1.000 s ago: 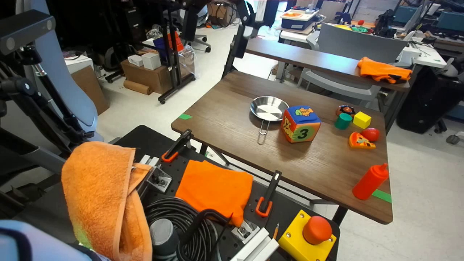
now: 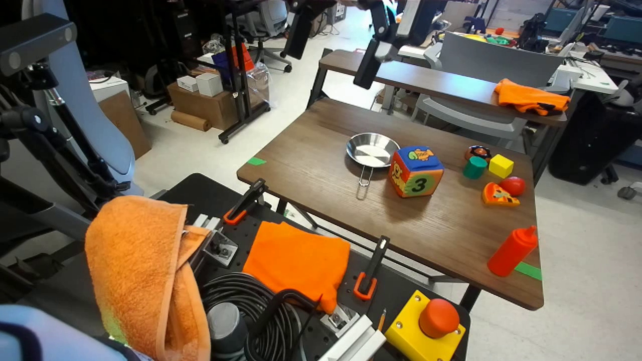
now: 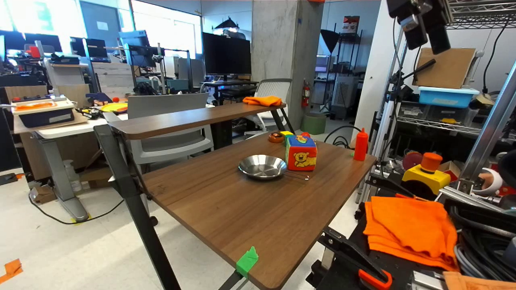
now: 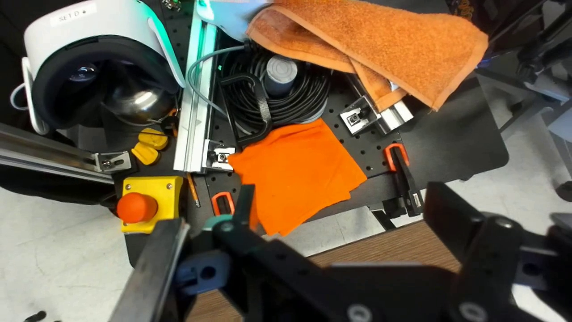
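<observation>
High above the far left of the brown table (image 2: 313,156), my gripper (image 2: 331,51) is open, its two dark fingers wide apart with only air between them. The wrist view has the gripper spread over the cart's edge in the background. A steel pan (image 2: 371,150) rests on the table, its handle toward the cart. Beside it sits a soft number cube (image 2: 416,172). Farther right are a green cup (image 2: 475,168), a yellow block (image 2: 500,166), a red ball-like item (image 2: 513,186) and a toy pizza slice (image 2: 500,195). A red squeeze bottle (image 2: 512,251) stands near the right corner.
A raised shelf (image 2: 421,78) runs along the table's back, bearing an orange cloth (image 2: 531,97). On the black cart lie another orange cloth (image 2: 298,258), clamps, coiled cable (image 2: 244,295) and a yellow box with a red button (image 2: 438,318). The table's far left end is clear.
My gripper has shifted to the right in exterior view 1, staying high and open. The objects on the table have not moved.
</observation>
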